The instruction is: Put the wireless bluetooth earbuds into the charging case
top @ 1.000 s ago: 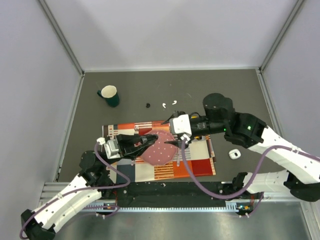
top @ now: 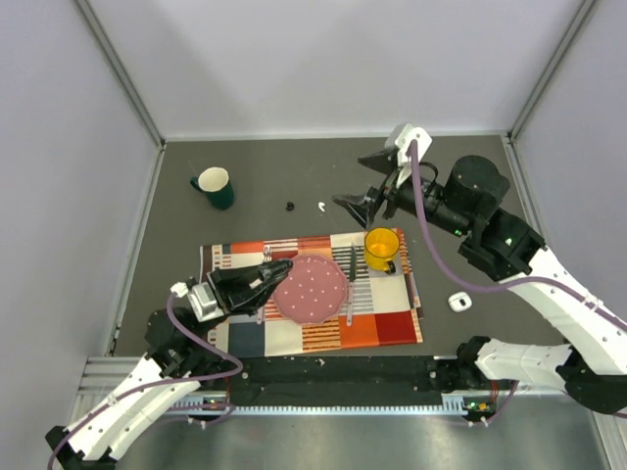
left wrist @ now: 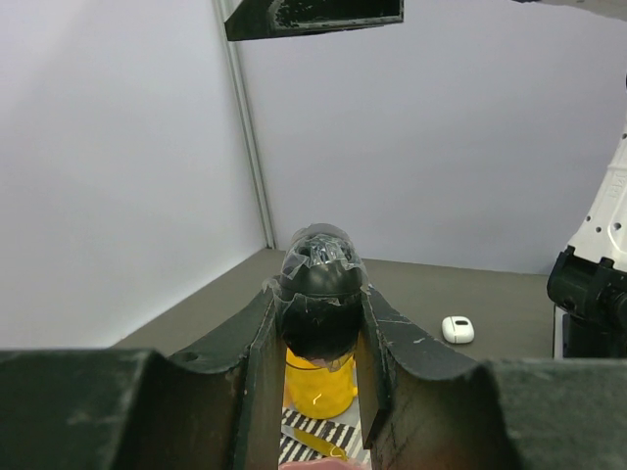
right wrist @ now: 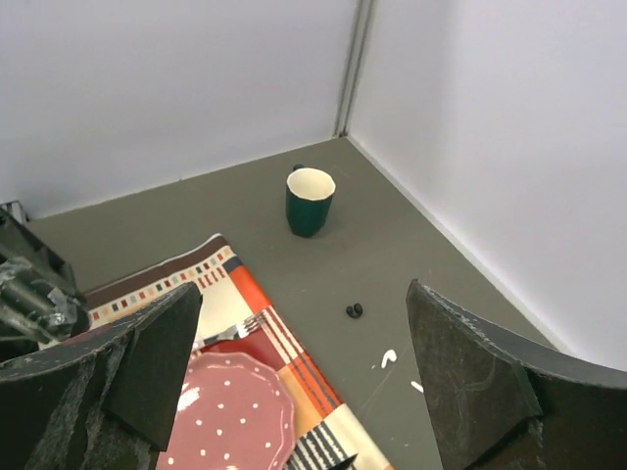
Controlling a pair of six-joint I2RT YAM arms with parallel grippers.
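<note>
My left gripper is shut on a dark, glossy, rounded object point(left wrist: 323, 294) with clear film on it, possibly a charging case. In the top view it hangs left of the plate's centre. My right gripper stands open and empty, high over the back right of the table. Small black pieces point(top: 290, 206), apparently earbuds, lie on the grey table behind the mat, with a white earbud point(top: 321, 206) to their right; the right wrist view shows two white pieces point(right wrist: 388, 358). A white case point(top: 459, 302) lies at the table's right.
A pink plate point(top: 311, 290), cutlery and a yellow mug point(top: 381, 250) are on the striped mat point(top: 372, 328). A green mug point(top: 213, 188) stands at back left. Grey table is clear around the small pieces.
My right gripper has moved back and to the right, away from the left one. My left gripper has shifted slightly left, still shut on the dark object.
</note>
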